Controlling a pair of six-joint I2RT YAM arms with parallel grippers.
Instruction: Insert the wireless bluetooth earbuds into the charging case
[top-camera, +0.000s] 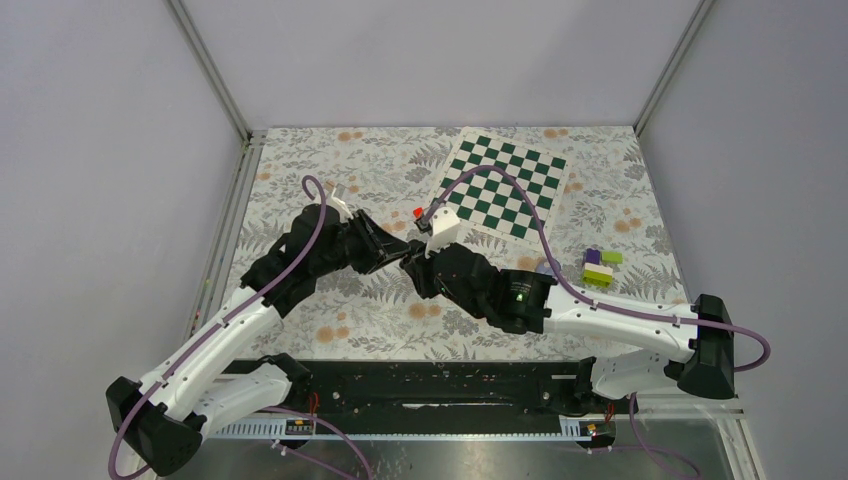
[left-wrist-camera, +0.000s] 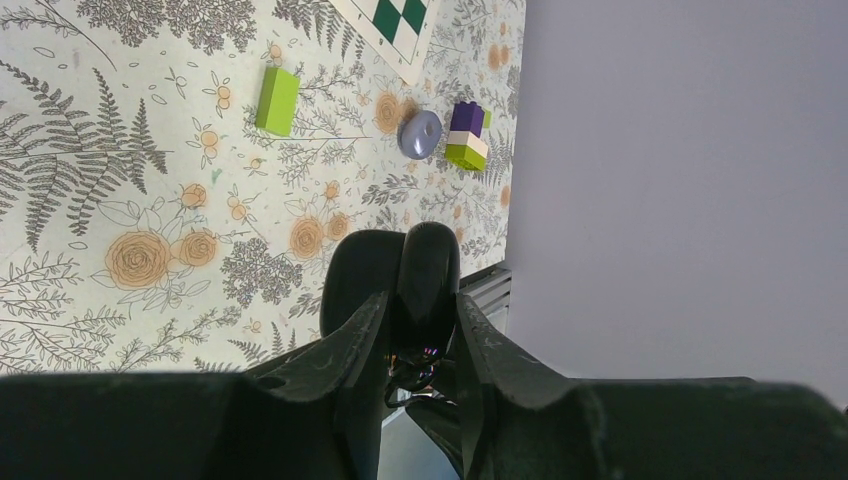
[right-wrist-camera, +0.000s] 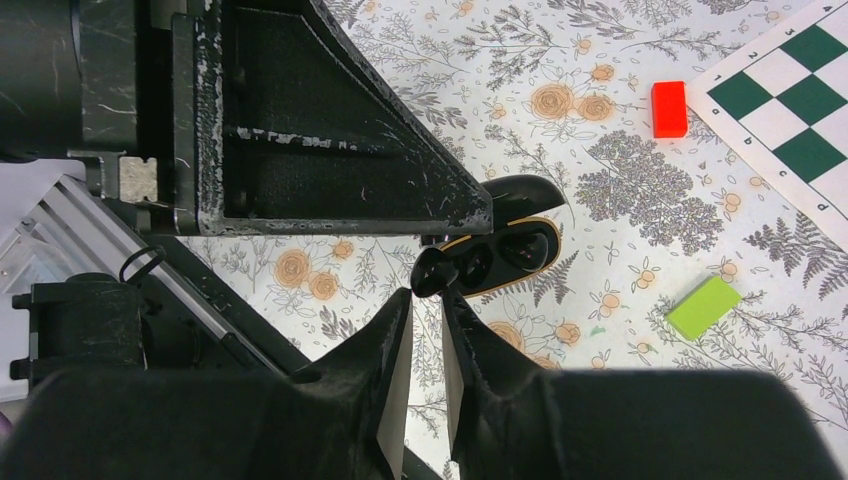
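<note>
Both arms meet above the middle of the mat. My left gripper is shut on the black charging case (right-wrist-camera: 505, 255), whose lid stands open; in the right wrist view its inner wells show. My right gripper is shut on a small glossy black earbud (right-wrist-camera: 433, 270), held at the near end of the case, over or against it; whether it sits in a well I cannot tell. The other well area holds a dark glossy shape. In the top view the case is mostly hidden between the grippers.
A red block (right-wrist-camera: 668, 108), a green block (right-wrist-camera: 703, 306) and a checkered board (top-camera: 500, 187) lie on the floral mat below. To the right lie a grey-blue round object (left-wrist-camera: 420, 133) and stacked coloured blocks (top-camera: 598, 270).
</note>
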